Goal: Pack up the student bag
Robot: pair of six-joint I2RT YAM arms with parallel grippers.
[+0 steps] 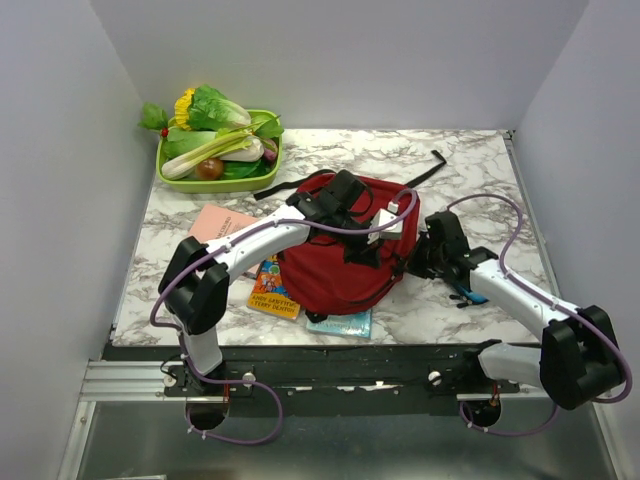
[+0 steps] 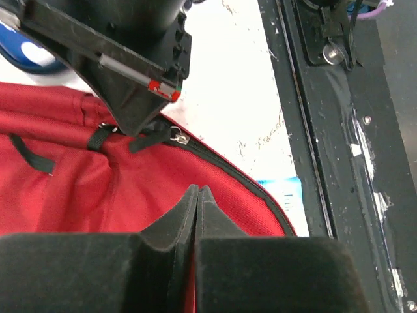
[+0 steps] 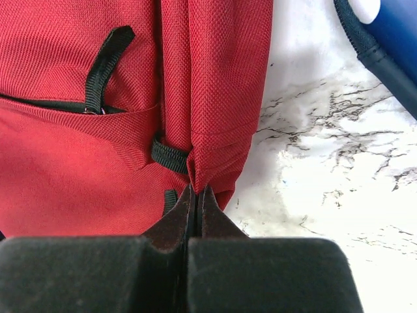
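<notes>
The red bag (image 1: 330,268) lies across the middle of the table, black straps spread at its far side. In the right wrist view, my right gripper is shut on the gathered edge of the bag's red fabric (image 3: 221,124), near a black loop. My left gripper hangs over the bag; its fingertips sit close together, with only a thin slit lower down and nothing seen gripped. A pink book (image 1: 220,222), a yellow book (image 1: 272,298) and a light blue book (image 1: 345,325) lie left of and in front of the bag, partly covered.
A blue item (image 3: 397,39) rests on the table right of the bag, mostly behind the right arm from above. The green basket (image 1: 277,155) of vegetables stands at the back left. Bare marble shows behind the bag. Both arms reach in close together.
</notes>
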